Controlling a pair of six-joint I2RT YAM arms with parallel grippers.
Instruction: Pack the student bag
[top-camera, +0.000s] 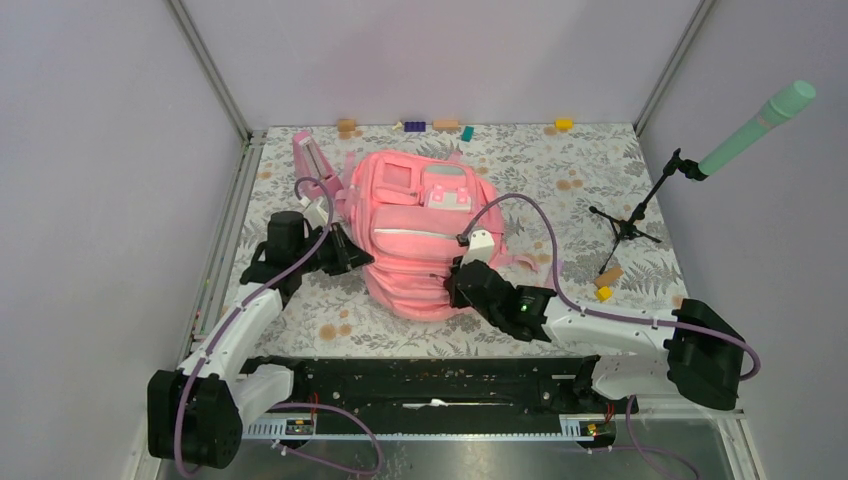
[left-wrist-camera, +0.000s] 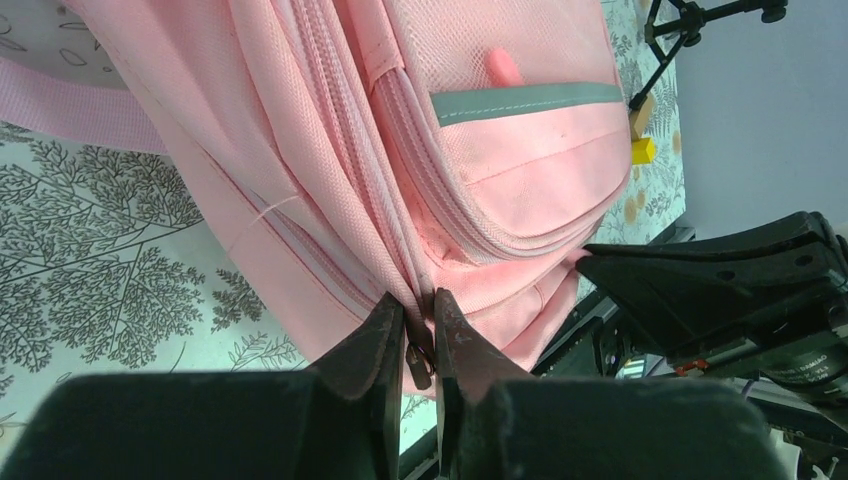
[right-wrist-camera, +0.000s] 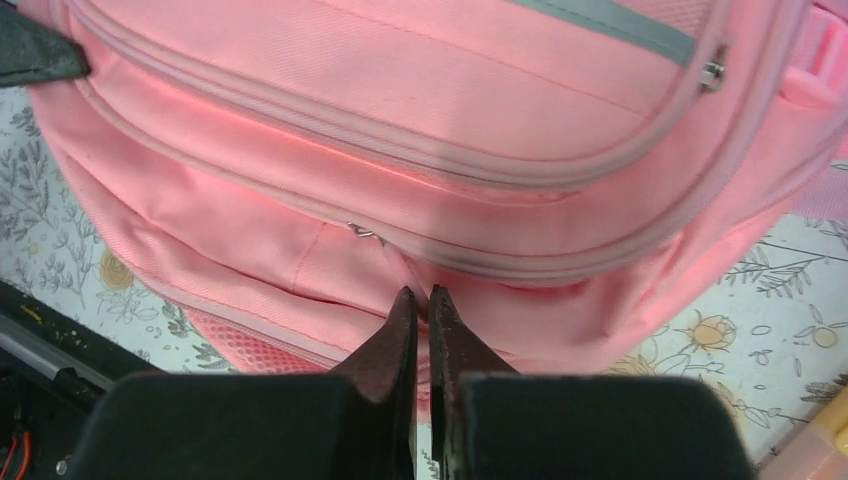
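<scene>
The pink student bag (top-camera: 415, 220) lies on the patterned table, its front pockets facing up. At its left edge my left gripper is shut on the pink fabric beside a zipper, a small dark tab showing between the fingers. My right gripper is at the bag's lower front, shut on a thin pink zipper pull (right-wrist-camera: 402, 268). That pull runs to a metal slider (right-wrist-camera: 365, 232) on the curved zipper. The zipper line to the left of the slider looks closed. Nothing of the bag's inside is visible.
A pink case (top-camera: 318, 165) stands behind the left arm. Along the table's back edge lie small blocks, among them a purple block (top-camera: 414, 126) and a yellow block (top-camera: 564, 123). A black tripod (top-camera: 627, 228) carrying a green tube (top-camera: 750, 135) occupies the right. The table's back right has a small yellow block on it.
</scene>
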